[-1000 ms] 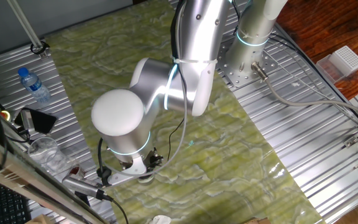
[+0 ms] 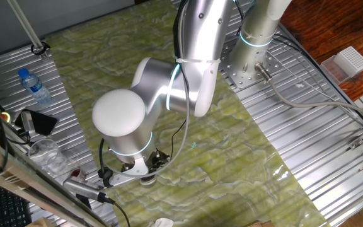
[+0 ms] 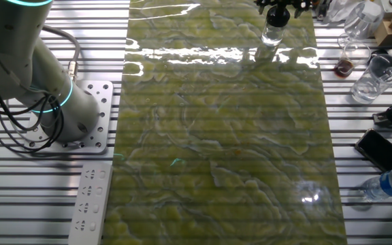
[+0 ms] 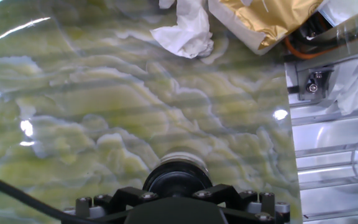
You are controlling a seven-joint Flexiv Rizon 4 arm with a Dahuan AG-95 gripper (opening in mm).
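Observation:
A small clear container with a black top (image 3: 275,20) stands on the green marbled mat at its far end in exterior view 2. My gripper (image 3: 282,5) is right above it, its dark fingers spread to either side of the black top. From the wrist view, the round black top (image 4: 178,177) shows just ahead of the gripper body, with the gripper's linkages spread wide left and right. The fingers look open. Whether a finger touches the container is hidden. In exterior view 1 the arm covers most of the gripper (image 2: 145,169).
Crumpled white tissue (image 4: 188,28) and a gold packet (image 4: 269,18) lie near the mat's edge. Clear cups (image 3: 380,78), a phone (image 3: 384,151) and a water bottle (image 3: 388,182) occupy the side rails. A power strip (image 3: 90,204) lies opposite. The mat's middle is clear.
Over the last second the dark fingers have spread apart around the container's top. The arm itself has hardly moved, and the surrounding objects stand as before.

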